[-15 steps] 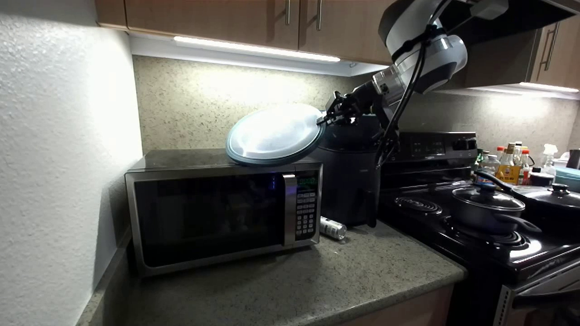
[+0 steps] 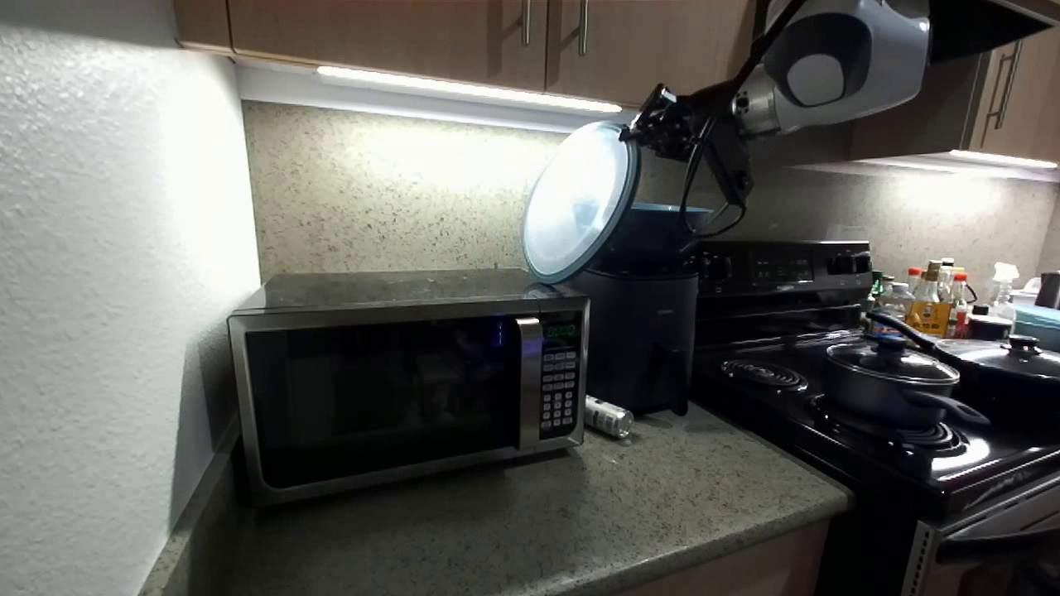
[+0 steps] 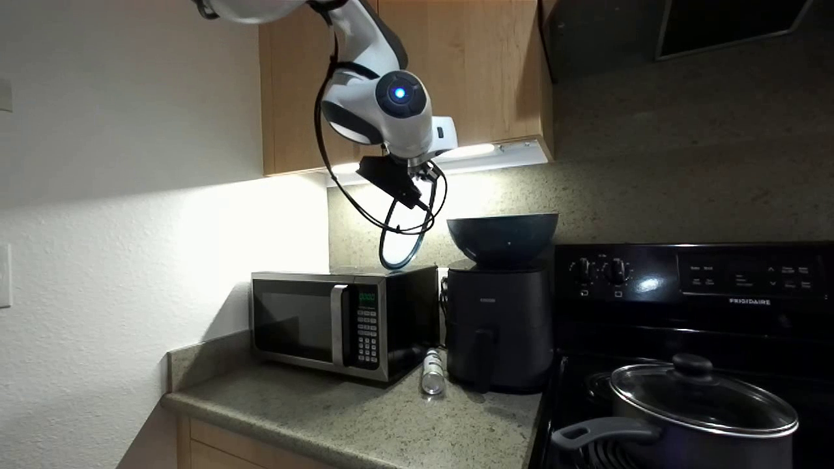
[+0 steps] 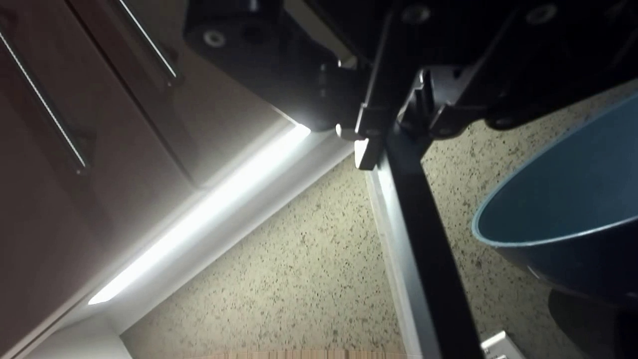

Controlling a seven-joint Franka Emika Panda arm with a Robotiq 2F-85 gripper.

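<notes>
A round translucent lid with a blue rim (image 2: 576,204) hangs steeply tilted from my gripper (image 2: 630,132), which is shut on its upper edge. Its lower edge is close to the back right of the microwave top (image 2: 397,288); I cannot tell whether they touch. From the wrist, the lid (image 4: 427,239) shows nearly edge-on, running down from the fingertips. In the second exterior view its rim (image 3: 395,264) appears behind the gripper's cables. A dark blue bowl (image 3: 504,241) rests on the black air fryer (image 3: 500,328), to the right of the lid.
Wooden cabinets (image 2: 397,40) with a lit strip hang just above the gripper. A can (image 3: 432,374) lies on the counter between microwave and air fryer. At the right, a lidded pot (image 2: 891,372) stands on the stove. The front counter (image 2: 497,526) is clear.
My gripper has risen and moved slightly right with the lid. The lid has swung from a shallow slant over the microwave to a steep tilt, and the arm has turned.
</notes>
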